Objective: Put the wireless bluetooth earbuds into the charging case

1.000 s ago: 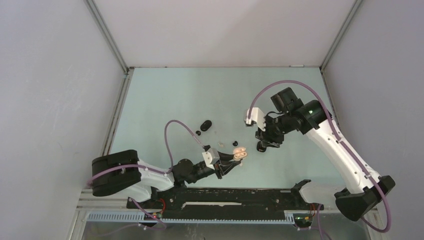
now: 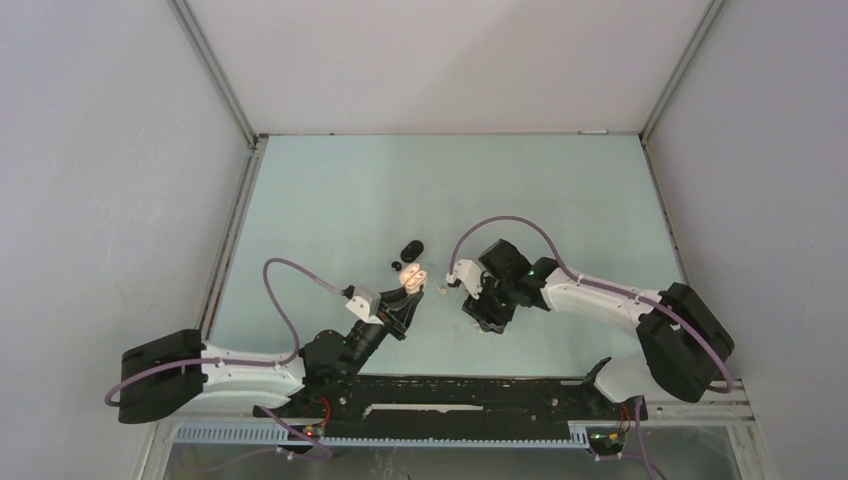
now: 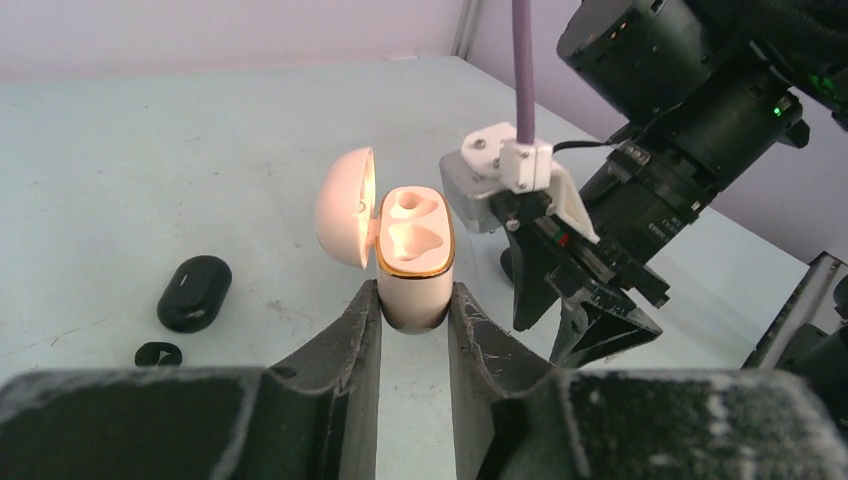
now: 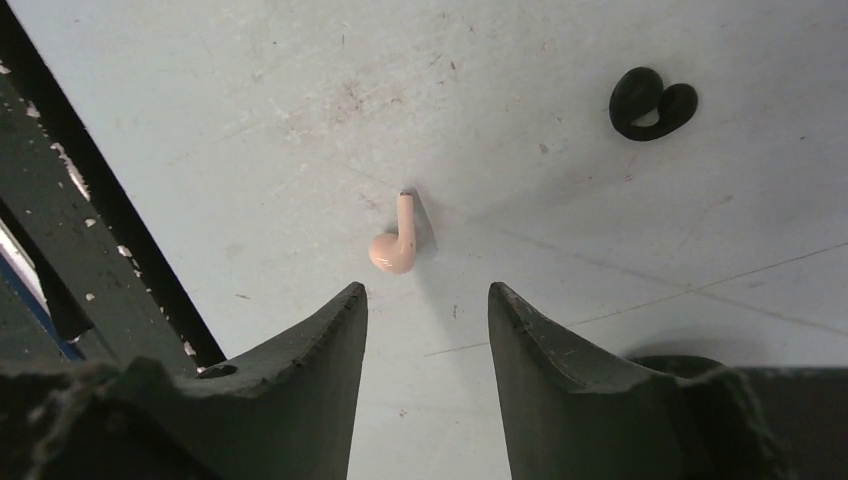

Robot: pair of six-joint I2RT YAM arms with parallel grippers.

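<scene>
The pale pink charging case (image 3: 414,295), lid open and both slots visibly empty, is held upright by my left gripper, which is shut on it. My right gripper is open and hovers over the table, pointing at a pink earbud (image 4: 392,250) that lies with its stem toward the top of the right wrist view. In the top view a second small pale earbud (image 2: 441,289) lies between the two arms.
A black oblong case (image 3: 194,294) and small black pieces (image 4: 650,105) lie on the pale table (image 2: 350,180). The table's dark front edge (image 4: 120,250) shows in the right wrist view. The back of the table is clear.
The left arm has moved leftward with the case in its gripper. The right arm has moved left and toward the front, over the earbud area.
</scene>
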